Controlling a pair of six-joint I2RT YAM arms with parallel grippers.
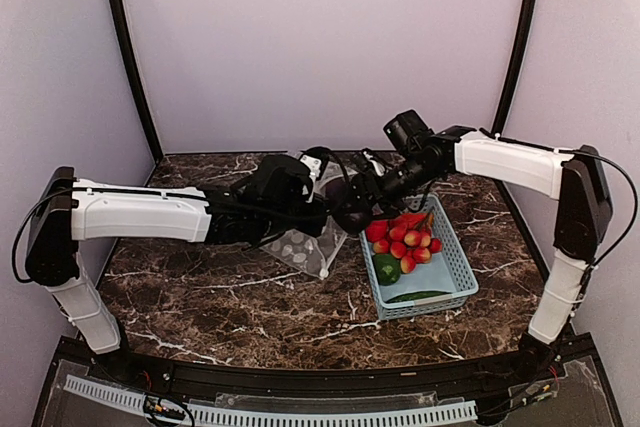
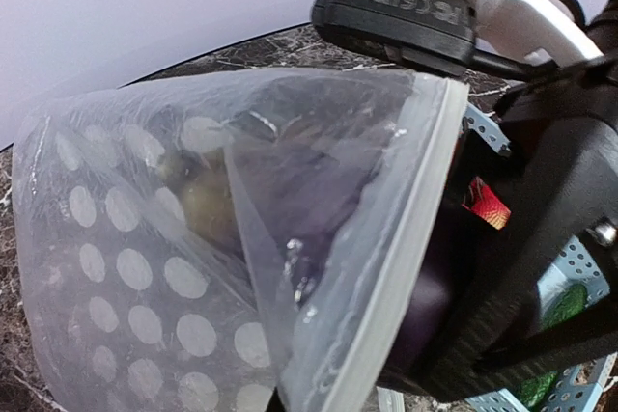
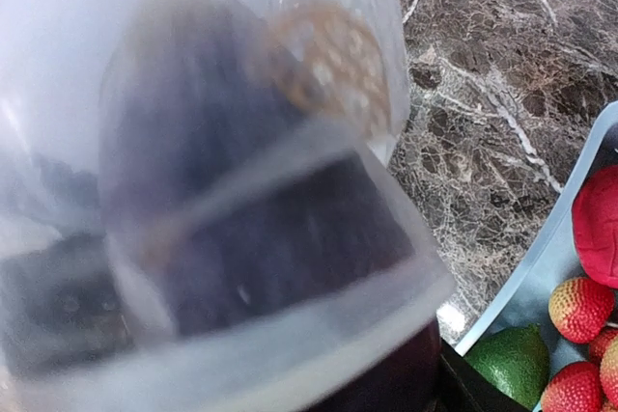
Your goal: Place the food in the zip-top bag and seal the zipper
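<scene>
The clear zip top bag (image 1: pixel 297 250) stands with its mouth toward the right. A dark purple eggplant (image 1: pixel 350 217) is partly inside it; in the left wrist view its purple shows through the plastic, past the bag's white zipper edge (image 2: pixel 401 267). My left gripper (image 1: pixel 318 219) is shut at the bag's mouth, on its thin edge; its fingertips barely show in its own wrist view. At the eggplant's outer end is my right gripper (image 1: pixel 366 195), open around it, fingers mostly hidden. The right wrist view shows the eggplant (image 3: pixel 396 369) dark behind the bag's rim.
A light blue basket (image 1: pixel 458 267) stands right of the bag, holding several red-yellow fruits (image 1: pixel 412 239), a green avocado (image 1: pixel 386 268) and a cucumber (image 1: pixel 418 296). A brownish round thing (image 3: pixel 333 55) shows through the bag. The front left table is clear.
</scene>
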